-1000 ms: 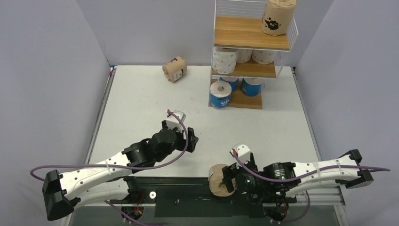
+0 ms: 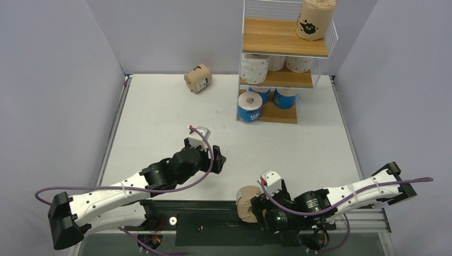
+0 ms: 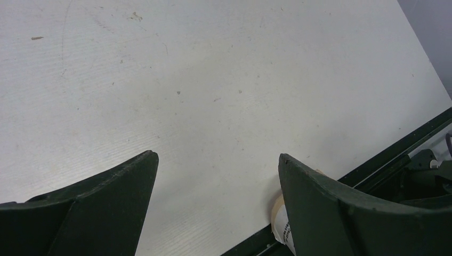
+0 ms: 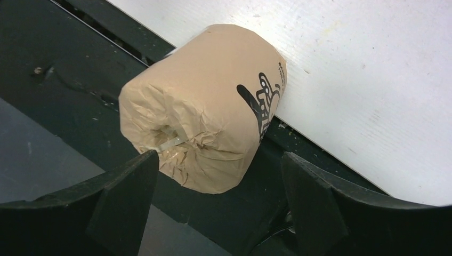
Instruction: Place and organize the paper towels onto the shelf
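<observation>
One brown-wrapped paper towel roll (image 4: 208,90) lies on its side across the table's front edge, partly over the dark strip below. My right gripper is open right at this roll, its fingers apart with the crumpled end of the roll showing beyond the gap. Over the bare middle of the table stands my left gripper, its fingers spread with nothing between them. A second brown roll (image 2: 198,78) lies at the back left of the table. The white wire shelf (image 2: 288,45) with wooden boards holds a brown roll (image 2: 315,20) upright at the top right.
White patterned rolls (image 2: 255,68) fill much of the shelf's middle board. Blue-wrapped rolls (image 2: 250,108) stand on its lowest board. Left of the brown roll, the top board is bare. Grey walls close in both sides.
The right arm has shifted slightly toward the front and left around the near roll. My left arm has barely moved. The rolls and shelf look the same.
</observation>
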